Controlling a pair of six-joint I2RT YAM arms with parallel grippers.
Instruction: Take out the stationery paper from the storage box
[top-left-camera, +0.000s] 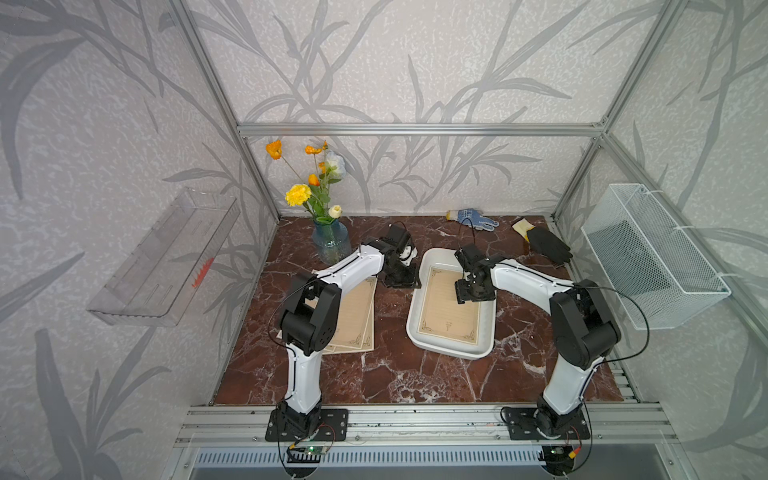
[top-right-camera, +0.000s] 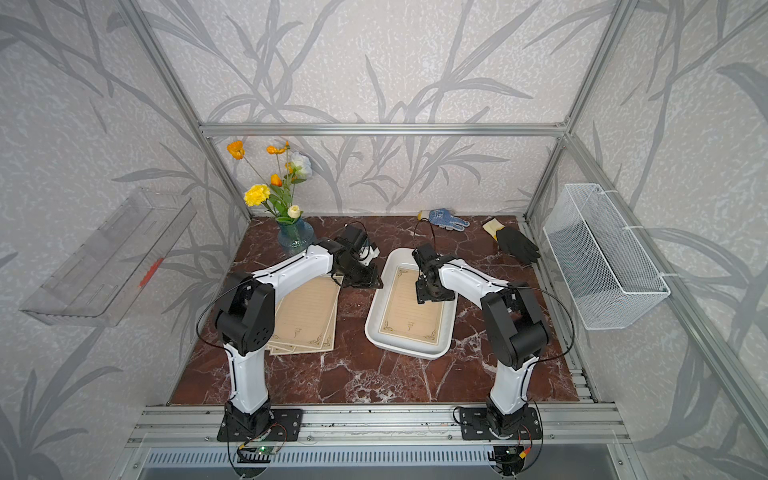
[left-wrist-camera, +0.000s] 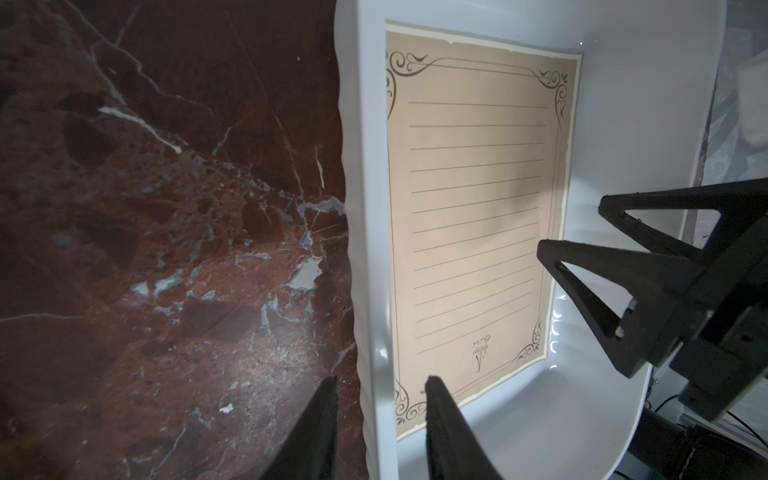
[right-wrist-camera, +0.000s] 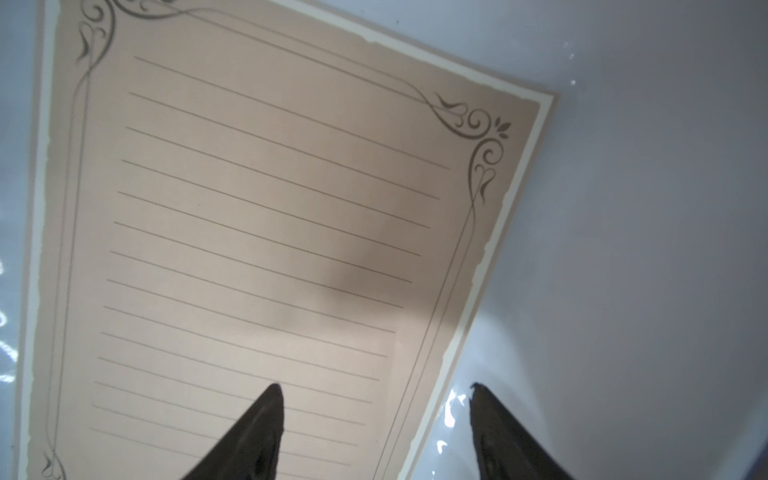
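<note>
A tan lined sheet of stationery paper (top-left-camera: 446, 316) with scrolled corners lies flat inside the white storage box (top-left-camera: 450, 349). My left gripper is open at the box's left side; in its view the box wall (left-wrist-camera: 369, 240) runs up between the fingers, and I cannot tell how high above it they hang. My right gripper is open over the paper's right edge, one finger (right-wrist-camera: 260, 428) over the sheet and the other over the bare box floor. Neither gripper holds anything. More such sheets (top-right-camera: 308, 316) lie stacked left of the box, partly hidden by the left arm.
A blue glass vase (top-left-camera: 331, 240) with flowers stands at the back left, behind the left arm. A blue glove (top-left-camera: 473, 220) and a dark glove (top-left-camera: 549, 245) lie at the back right. Bare tabletop (top-left-camera: 400, 376) shows in front, and between stack and box.
</note>
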